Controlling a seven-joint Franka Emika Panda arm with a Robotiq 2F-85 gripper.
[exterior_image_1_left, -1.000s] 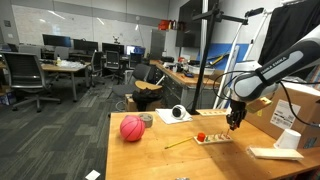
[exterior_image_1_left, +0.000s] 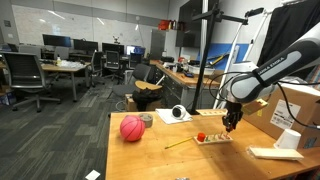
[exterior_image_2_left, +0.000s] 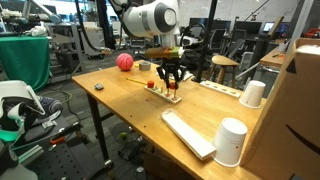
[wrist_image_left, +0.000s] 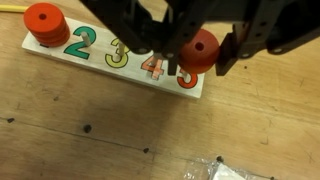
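My gripper is shut on a red-orange ring (wrist_image_left: 200, 48) with a hole in its middle. In the wrist view the ring covers part of the board's end near the painted 5. The white wooden number board (wrist_image_left: 133, 66) carries coloured numerals and short pegs. At its other end sits a red disc stack (wrist_image_left: 45, 20), on the peg beside the 2. Exterior view 2 shows the gripper (exterior_image_2_left: 172, 76) low over the right part of the board (exterior_image_2_left: 158, 93). Whether the ring touches a peg cannot be told.
A yellow stick (exterior_image_1_left: 179, 144) lies left of the board, with a red ball (exterior_image_1_left: 132, 128) beyond it. A white cup (exterior_image_2_left: 230, 142) and a long pale block (exterior_image_2_left: 188, 135) stand nearer the cardboard box (exterior_image_2_left: 285, 120). Clear plastic (wrist_image_left: 222, 171) lies near the board.
Over the last second my gripper has come slightly down and left in exterior view 1, closer to the board. The board and the other objects look unmoved.
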